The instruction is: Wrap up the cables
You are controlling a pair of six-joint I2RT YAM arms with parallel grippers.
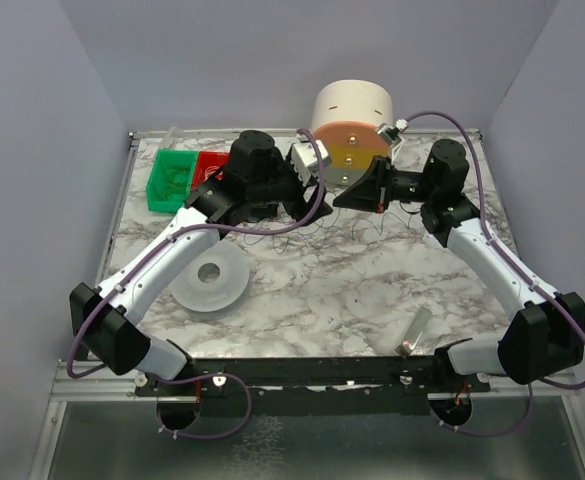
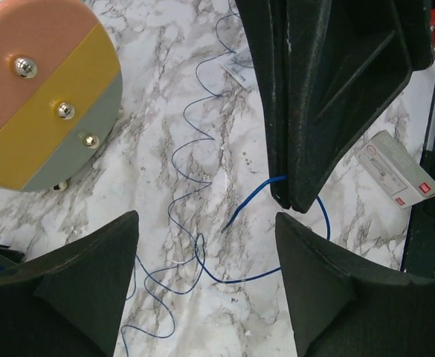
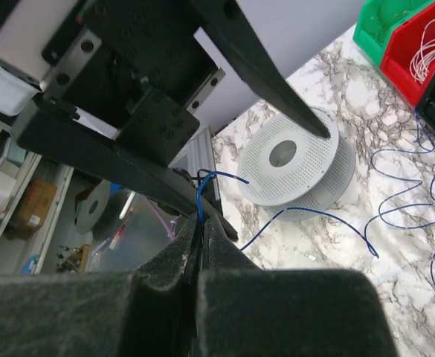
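In the left wrist view, a blue cable [image 2: 250,196] hangs from the tip of my right gripper, which is shut on it and loops down over the marble table. My left gripper faces it with fingers apart and nothing clearly between them, the cable's free end just beyond. In the right wrist view, the cable [image 3: 224,174] rises from the shut fingertips of my right gripper, close to the fingers of my left gripper. More thin blue cable lies in loose curves on the table.
A white drum with a coloured striped end [image 1: 347,135] stands at the back. Green [image 1: 172,180] and red trays are at back left. A grey spool [image 1: 209,290] lies at front left, a small white box at front right.
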